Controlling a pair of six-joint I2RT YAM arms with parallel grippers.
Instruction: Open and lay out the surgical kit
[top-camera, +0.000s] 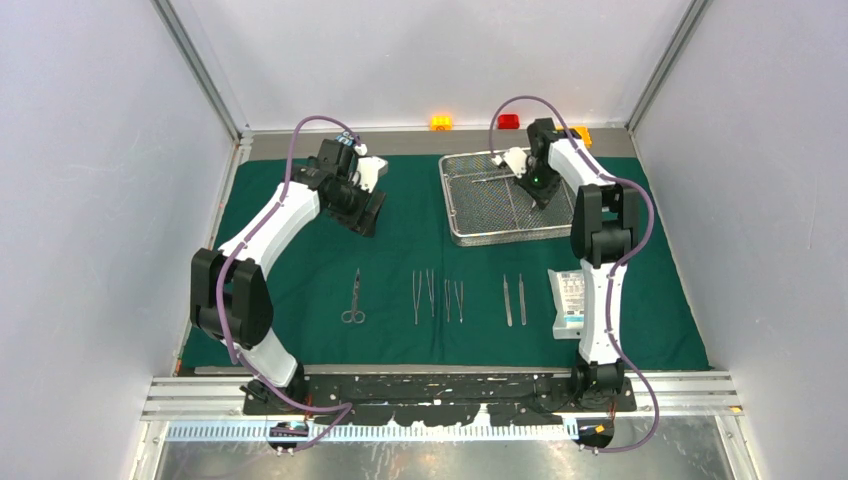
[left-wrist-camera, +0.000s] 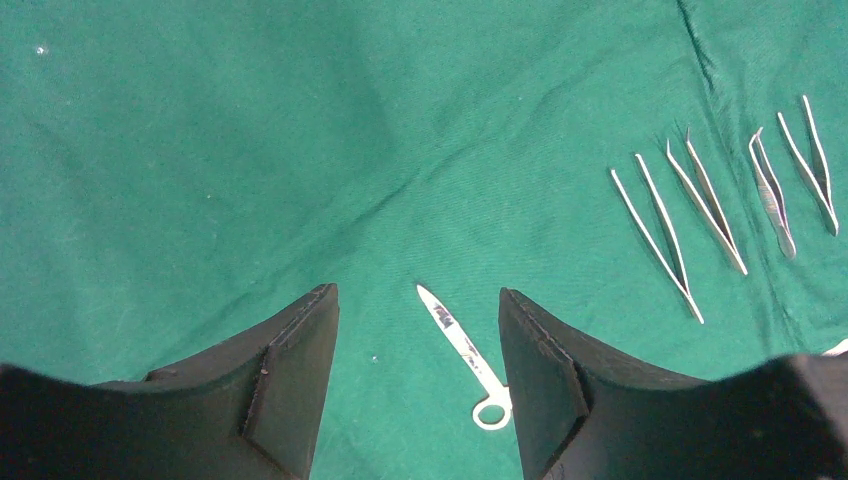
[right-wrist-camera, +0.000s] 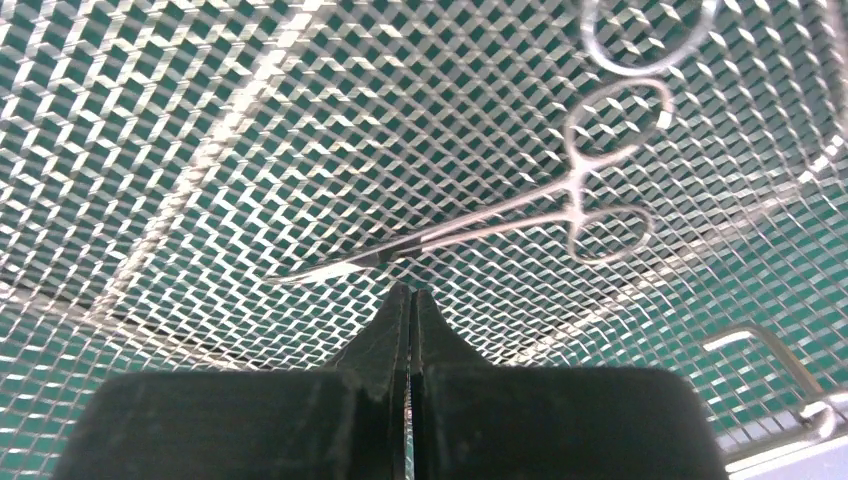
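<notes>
In the right wrist view my right gripper is shut, with nothing between its fingers. A slim ring-handled clamp (right-wrist-camera: 490, 212) lies on the mesh just beyond the fingertips, its two rings toward the right. Part of another ring handle (right-wrist-camera: 645, 65) shows at the top right edge. The wire basket (top-camera: 470, 240) holds these, with the right arm reaching into it from above. My left gripper stands open over the green cloth, empty. Scissors (left-wrist-camera: 462, 345) lie on the cloth below it, partly hidden by one finger.
Several tweezers (top-camera: 417, 297) and two slender instruments (top-camera: 507, 300) lie in a row at the front of the cloth (top-camera: 420, 195). A white packet (top-camera: 568, 300) sits beside the right arm. Yellow and red blocks (top-camera: 508, 121) stand behind the basket. Cloth at left is clear.
</notes>
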